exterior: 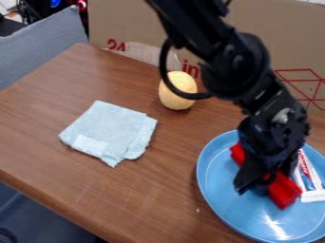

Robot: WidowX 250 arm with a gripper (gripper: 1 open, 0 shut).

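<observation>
My black gripper (264, 176) reaches down from the top into a blue plate (235, 209) at the right, shut on a red object (282, 194) whose ends show on either side of my fingers. Beside it on the plate, to the right, lies a white tube with red and blue markings (309, 189), partly behind the gripper.
A folded pale blue cloth (108, 131) lies on the wooden table (76, 180) at the left. A yellow ball-shaped object (178, 93) stands near the cardboard box (297, 57) at the back. Open table lies between cloth and plate.
</observation>
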